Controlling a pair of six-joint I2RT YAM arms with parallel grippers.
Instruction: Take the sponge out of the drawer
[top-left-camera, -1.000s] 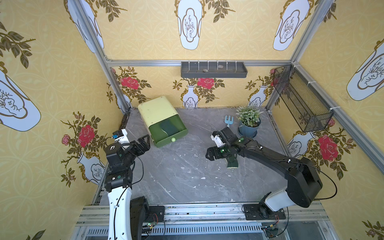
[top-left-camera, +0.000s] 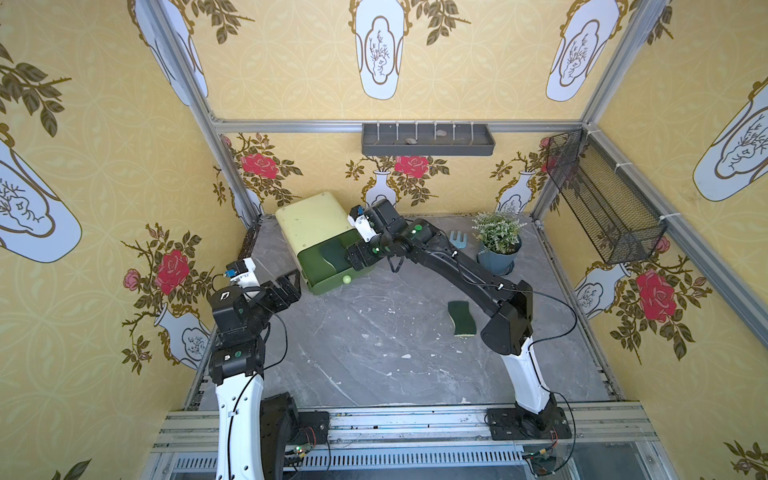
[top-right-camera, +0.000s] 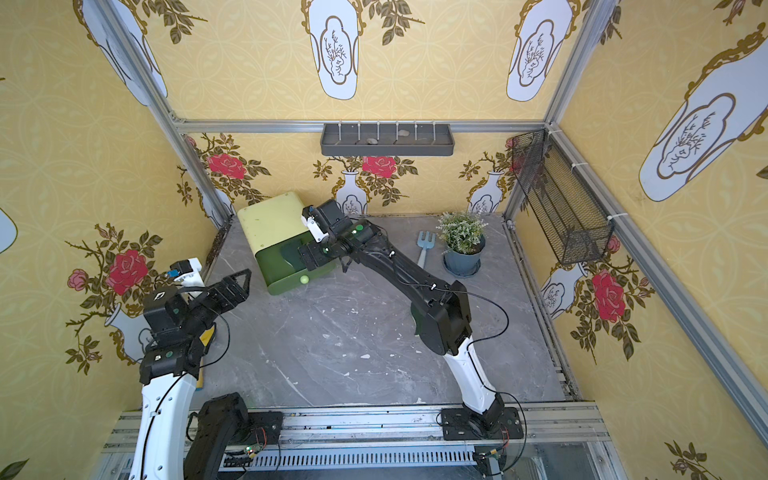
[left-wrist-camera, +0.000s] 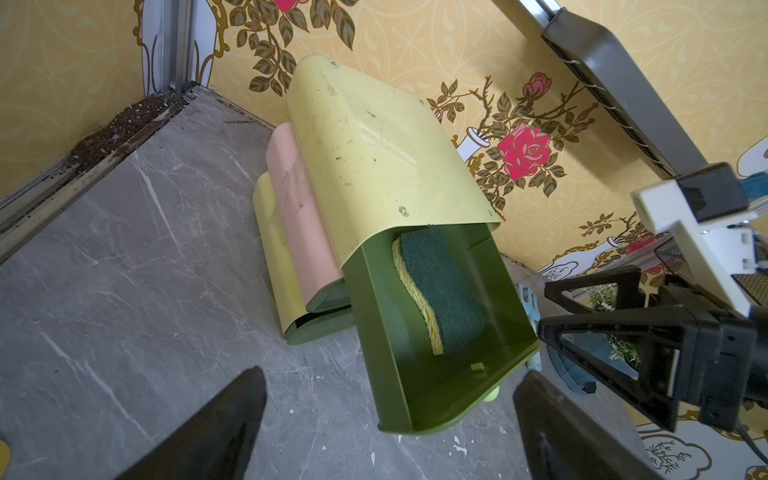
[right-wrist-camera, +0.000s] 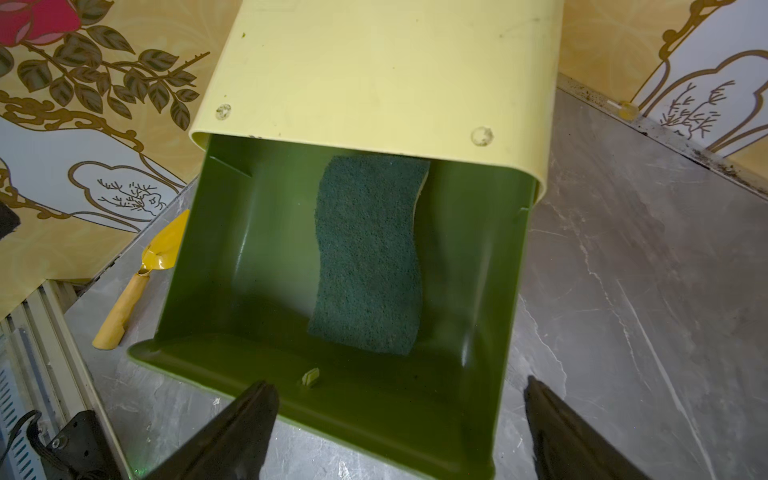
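A dark green sponge with a pale yellow underside (left-wrist-camera: 440, 292) lies inside the pulled-out green drawer (left-wrist-camera: 392, 384); its back end reaches toward the yellow cabinet (left-wrist-camera: 384, 152). In the right wrist view the whole front part of the sponge (right-wrist-camera: 369, 256) shows on the drawer floor. My right gripper (top-left-camera: 364, 256) hangs over the drawer's right side, open, its fingers (right-wrist-camera: 240, 436) apart with nothing between them. My left gripper (top-left-camera: 289, 289) stands open and empty at the left, in front of the drawer's left corner.
A second sponge (top-left-camera: 461, 318) lies on the table at right of centre. A potted plant (top-left-camera: 497, 244) and a blue fork (top-left-camera: 457, 239) stand at the back right. A yellow trowel (right-wrist-camera: 136, 296) shows beyond the drawer. The front middle of the table is clear.
My right arm has swung left and back, from near the loose sponge to over the drawer. The left arm and the drawer look unchanged.
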